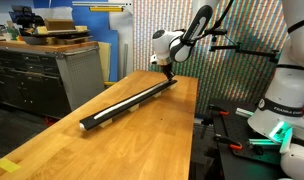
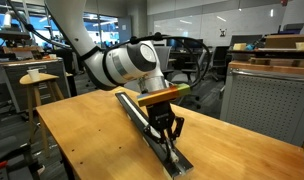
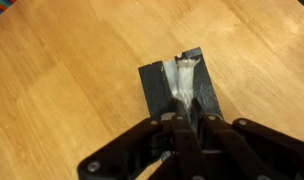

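Note:
A long black strip (image 1: 122, 108) with a pale line along part of its top lies across the wooden table. At its far end in the first exterior view, my gripper (image 1: 171, 76) is down close to the surface. The second exterior view has the gripper (image 2: 170, 148) low over the strip's near end (image 2: 180, 167). In the wrist view, a whitish, shiny piece (image 3: 186, 72) runs along the black strip (image 3: 157, 88) and in between my fingers. The fingers are shut on this pale piece; the fingertips themselves are mostly dark and hard to make out.
Bare wooden table (image 1: 142, 145) surrounds the strip on both sides. The lower part of my own white arm (image 1: 284, 95) stands at the right edge in the first exterior view. A grey cabinet (image 2: 264, 95) stands behind the table, and a wooden stool (image 2: 47, 92) is at the left.

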